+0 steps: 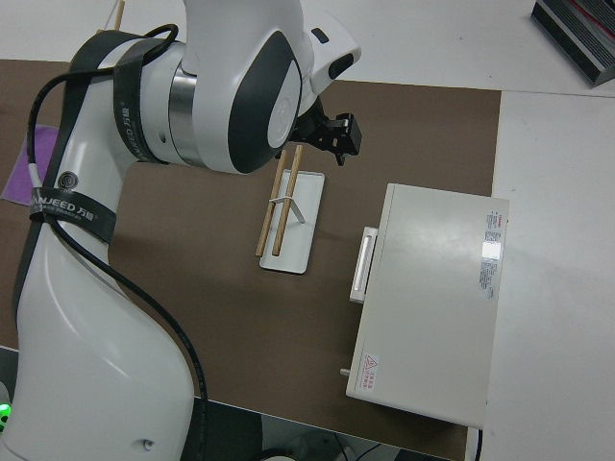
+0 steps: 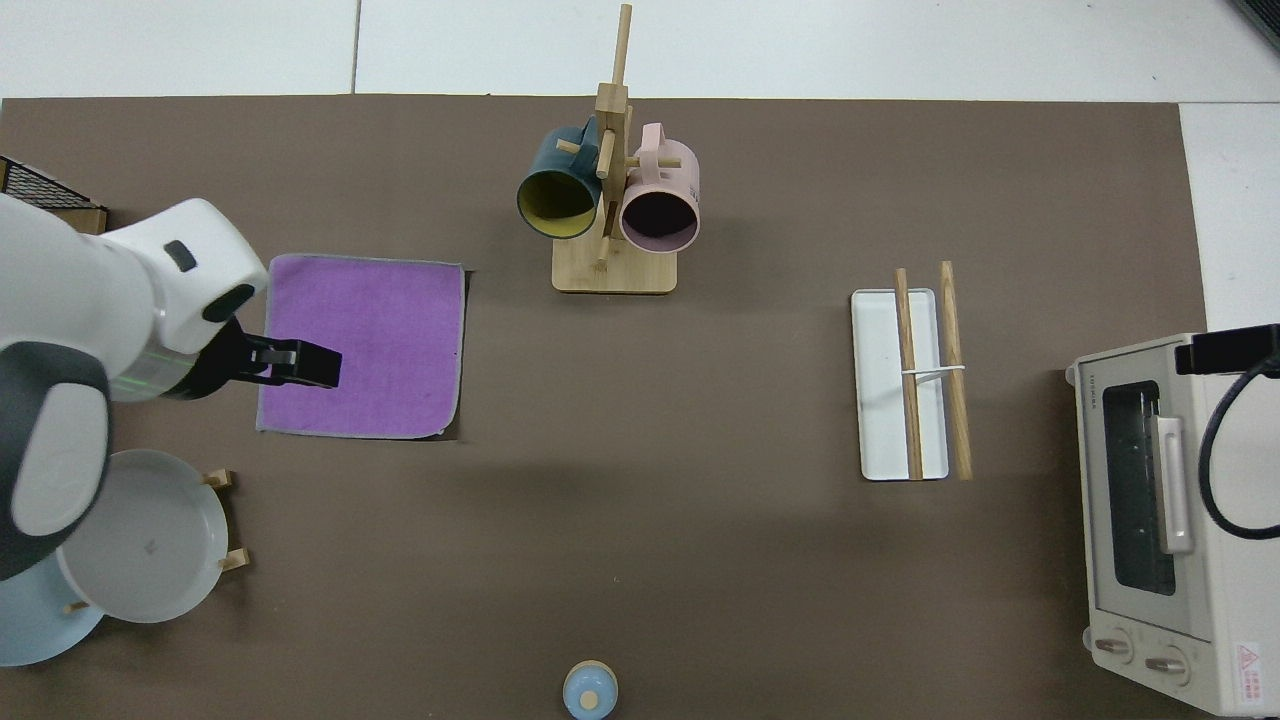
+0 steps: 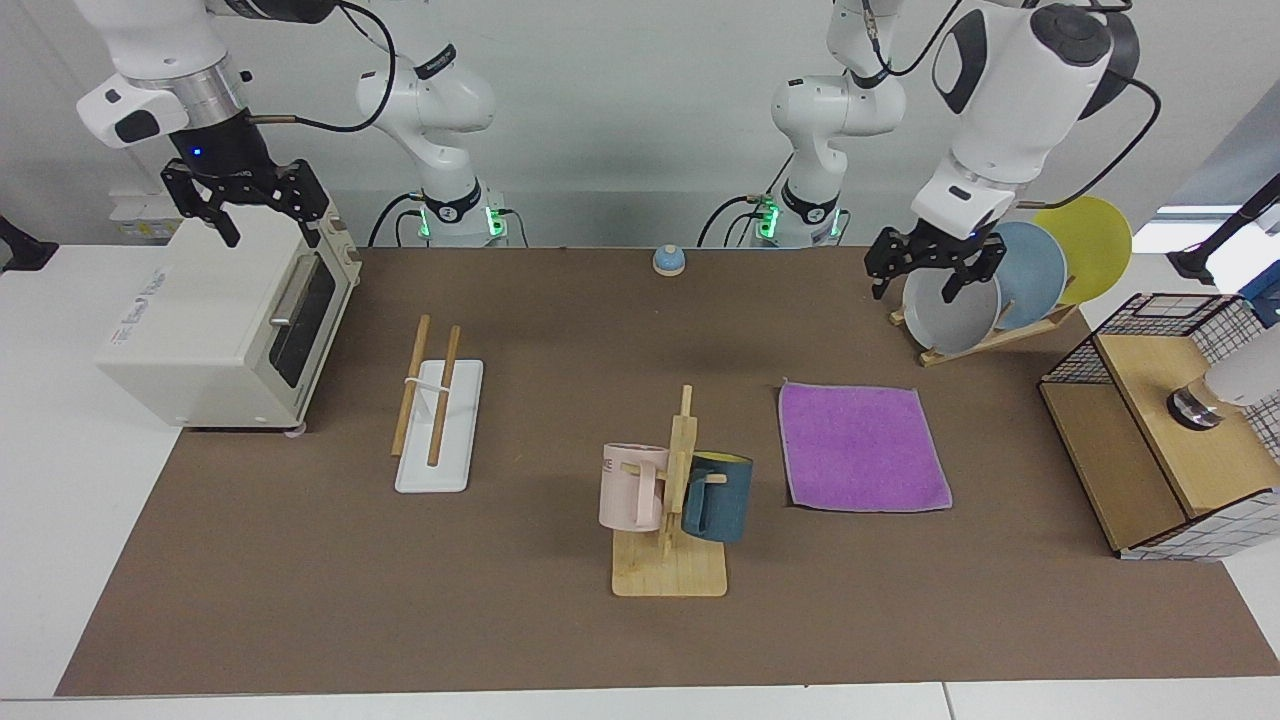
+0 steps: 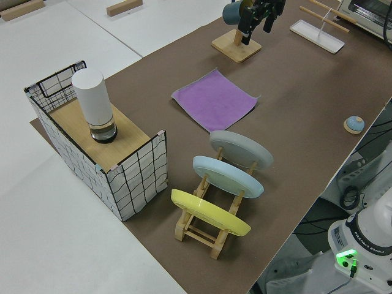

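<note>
One gripper (image 2: 300, 366) reaches in from the left of the top view over the edge of the purple cloth (image 2: 366, 346); in the left view it (image 3: 930, 264) hangs beside the plates. The other gripper (image 3: 246, 198) hangs over the white toaster oven (image 3: 228, 324), also seen in the front view (image 1: 332, 134). Both grippers are open. A teal mug (image 2: 552, 192) and a pink mug (image 2: 660, 204) hang on a wooden tree.
A plate rack with grey (image 4: 242, 147), blue (image 4: 226, 177) and yellow (image 4: 208, 214) plates stands beside a wire basket shelf (image 4: 128, 141). A white holder (image 2: 876, 384) with two wooden sticks and a small blue object (image 2: 589, 690) lie on the mat; its middle is clear.
</note>
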